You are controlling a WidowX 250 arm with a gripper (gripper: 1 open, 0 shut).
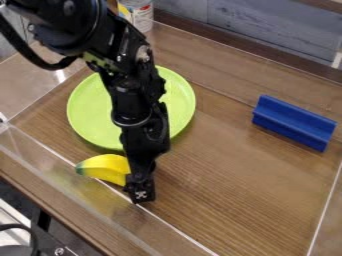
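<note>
My black gripper [139,178] reaches down to the wooden table near its front left edge, open, with its fingers at a yellow banana-like object [102,169]. The right end of that object is hidden behind the gripper, so I cannot tell whether the fingers touch it. A green plate [88,112] lies behind the arm, partly covered by it.
A blue block [293,124] sits at the right rear of the table. Containers stand at the back left. The middle right and front right of the table are clear. A strip runs along the front left edge, with a cable beyond it.
</note>
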